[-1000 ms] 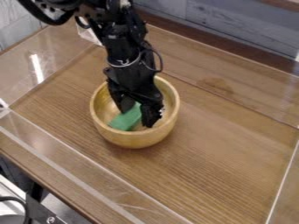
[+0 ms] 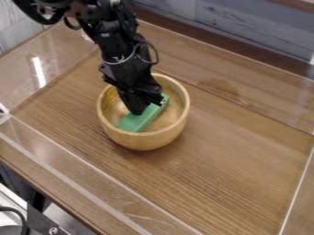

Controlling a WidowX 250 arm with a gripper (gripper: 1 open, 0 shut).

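Observation:
A light wooden bowl point(image 2: 145, 139) sits on the table, holding a green object point(image 2: 145, 117) that lies slanted inside it. My black gripper point(image 2: 143, 96) reaches down into the back of the bowl from above, its lower end just over the green object. The fingertips are dark and overlap, so whether anything is between them is hard to see.
The wooden table point(image 2: 240, 165) is bare to the right and front of the bowl. A pale wall point(image 2: 245, 32) runs along the back. Cables and dark hardware lie at the lower left, beyond the table edge.
The arm has shifted left and back within the bowl, uncovering more of the green object, which now shows on the bowl's right part.

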